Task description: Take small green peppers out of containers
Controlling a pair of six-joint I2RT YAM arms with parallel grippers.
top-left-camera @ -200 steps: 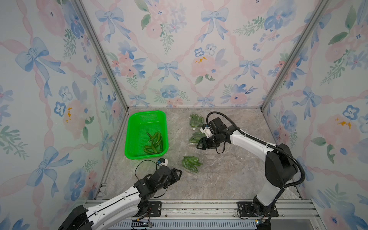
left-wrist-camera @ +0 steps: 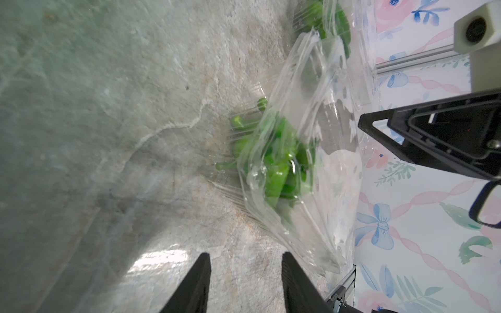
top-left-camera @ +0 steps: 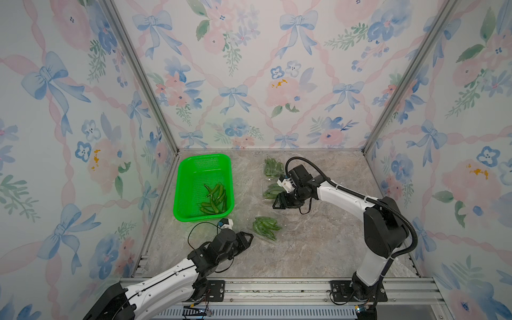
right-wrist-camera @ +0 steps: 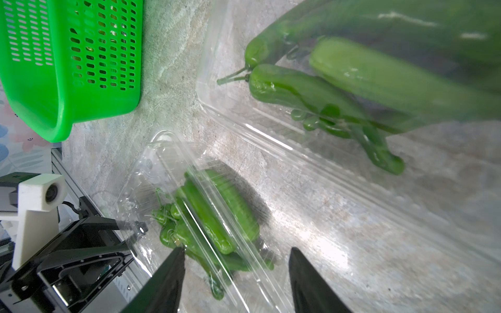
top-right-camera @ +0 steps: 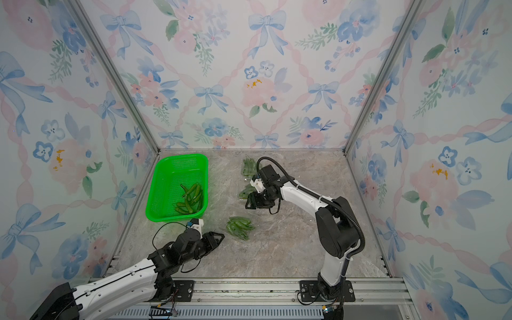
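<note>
Green peppers (top-left-camera: pixel 264 226) lie inside a clear plastic container (left-wrist-camera: pixel 334 172) at the front middle of the table. Left of it, my left gripper stands part open, its fingers (left-wrist-camera: pixel 195 284) apart with bare table between them. My right gripper is also parted above the table, behind that container; nothing is gripped between its fingers. A second clear container with peppers (right-wrist-camera: pixel 308 94) fills the top right of the right wrist view. A third holds peppers (top-left-camera: pixel 273 167) at the back.
A bright green basket (top-left-camera: pixel 184 181) stands at the left, with several loose peppers (top-left-camera: pixel 214 200) in its front right corner. Right of the containers the table (top-left-camera: pixel 341 234) is mostly clear, under the right arm.
My right arm has shifted very slightly to the left. The left gripper has shifted very slightly to the back; the containers and the basket look unmoved.
</note>
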